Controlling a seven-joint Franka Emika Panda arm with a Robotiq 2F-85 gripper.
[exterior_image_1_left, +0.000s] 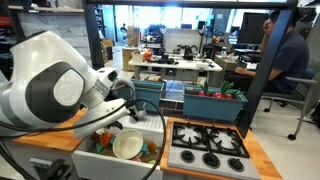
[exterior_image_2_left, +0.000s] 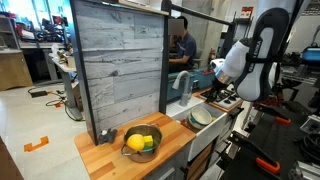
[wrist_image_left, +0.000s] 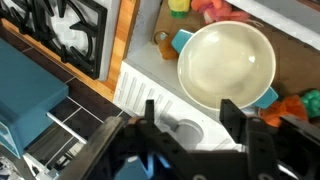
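A white bowl (exterior_image_1_left: 127, 146) sits among colourful items in the open drawer, and in exterior view 2 the same pale bowl (exterior_image_2_left: 200, 117) shows beside the counter. Seen from the wrist, the bowl (wrist_image_left: 226, 65) fills the upper right, its inside empty. My gripper has its two fingers apart at the lower part of that view, with nothing between them. They appear in front of the drawer's white edge, near the bowl's lower rim; their height above it is hard to judge.
Beside the drawer lies a black-grated stove (exterior_image_1_left: 207, 150). Blue-green baskets (exterior_image_1_left: 212, 105) stand behind it, one holding red and green produce. In exterior view 2 a metal pot (exterior_image_2_left: 142, 150) with yellow items rests on the wooden counter (exterior_image_2_left: 105, 160), left of the drawer.
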